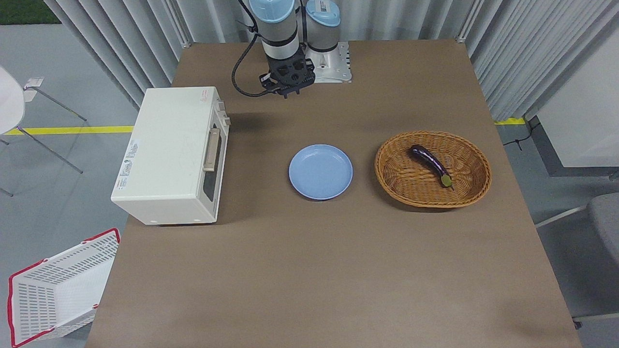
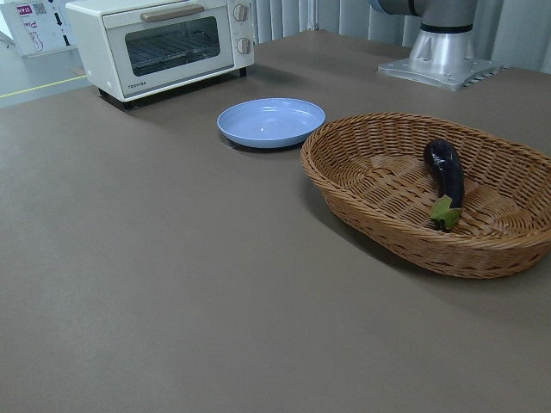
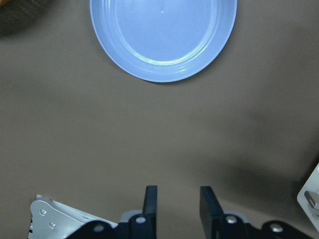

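An eggplant (image 1: 430,163) lies in a wicker basket (image 1: 400,180) on the right of the table, its green stem toward the front. A blue plate (image 1: 320,171) sits empty left of the basket; it also fills the top of the wrist view. My gripper hangs at the back of the table, behind the plate, high near the arm's base. It is open, with bare table between its fingers.
A white toaster oven (image 1: 159,151) stands on the left of the table, its door facing the plate. The front half of the table (image 1: 336,272) is clear. The arm's metal base plate (image 2: 439,76) sits at the back.
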